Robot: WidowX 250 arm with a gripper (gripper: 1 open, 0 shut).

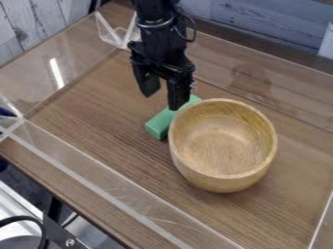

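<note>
My black gripper (166,82) hangs in the upper middle, open, its fingers above and behind a green object (166,118). That green object lies on the wooden surface, partly hidden by a round wooden bowl (223,166) to its right. I cannot tell exactly what the green object is.
The wooden tabletop is clear on the left and at the front. Walls border the back. A black cable (26,222) shows at the lower left corner.
</note>
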